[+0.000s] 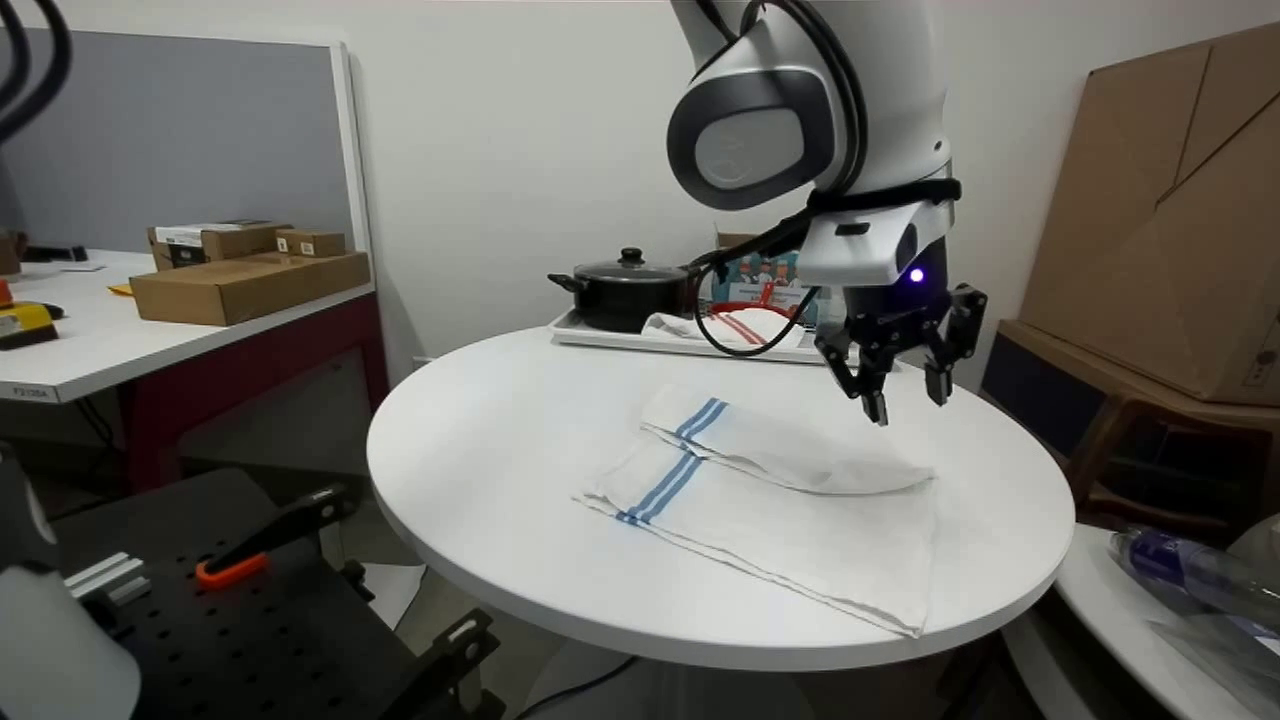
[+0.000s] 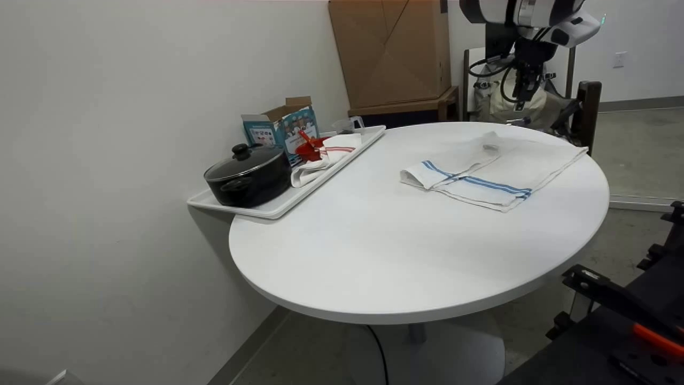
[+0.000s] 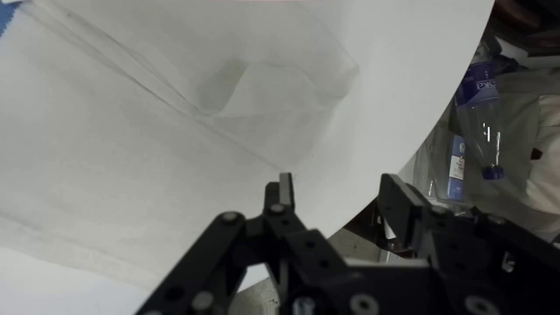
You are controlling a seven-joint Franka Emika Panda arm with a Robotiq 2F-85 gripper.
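A white towel with blue stripes [image 1: 780, 528] lies spread on the round white table [image 1: 504, 480]. Its far part is folded over, and the edge of that flap runs across the cloth with a few wrinkles. Above the towel's far right side hovers my gripper [image 1: 912, 410], open and apart from the cloth. In the wrist view the gripper has its fingers wide apart, nothing between them. There the towel [image 3: 105, 147] fills the left, with a raised crease near its corner. Exterior view 2 shows the towel [image 2: 506, 170] toward the table's far right.
At the table's back a white tray [image 2: 282, 208] carries a lidded black pot [image 2: 250, 176], a red-striped cloth [image 2: 324, 160] and a box [image 2: 298, 131]. Beyond the right edge lies a plastic bottle [image 3: 483, 120]. The table's left side is bare.
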